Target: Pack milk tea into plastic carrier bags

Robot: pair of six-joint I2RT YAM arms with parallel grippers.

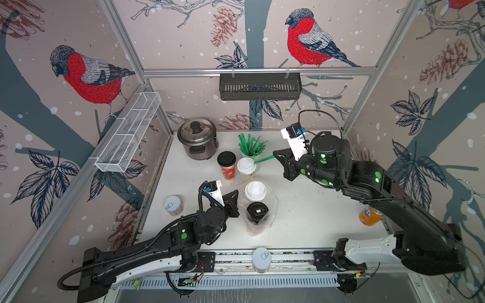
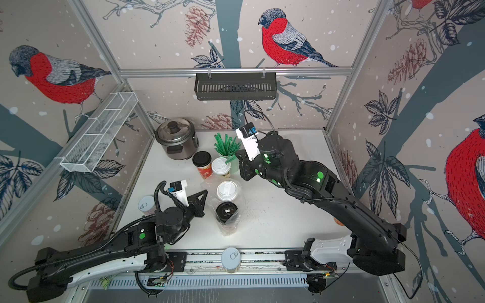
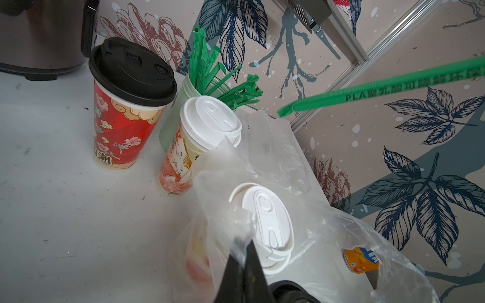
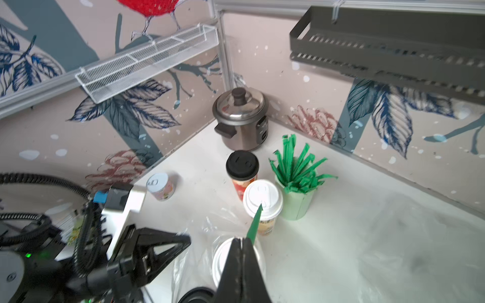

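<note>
A clear plastic bag (image 1: 271, 214) stands mid-table around a white-lidded cup (image 1: 255, 190) and a black-lidded cup (image 1: 257, 212). My left gripper is shut at the bag's left rim, with thin film at its fingertips. Above the table, behind and right of the bag, my right gripper (image 1: 279, 157) is shut on a green wrapped straw (image 4: 255, 224). That straw points left, over the table, in the top left view. Outside the bag stand a red cup with a black lid (image 3: 131, 106) and a patterned cup with a white lid (image 3: 194, 146).
A pale green holder (image 4: 298, 204) full of green straws stands behind the loose cups. A rice cooker (image 1: 197, 139) sits at back left. Another plastic bag (image 4: 419, 247) lies flat at right. Cans stand left (image 1: 173, 205) and right (image 1: 370, 215).
</note>
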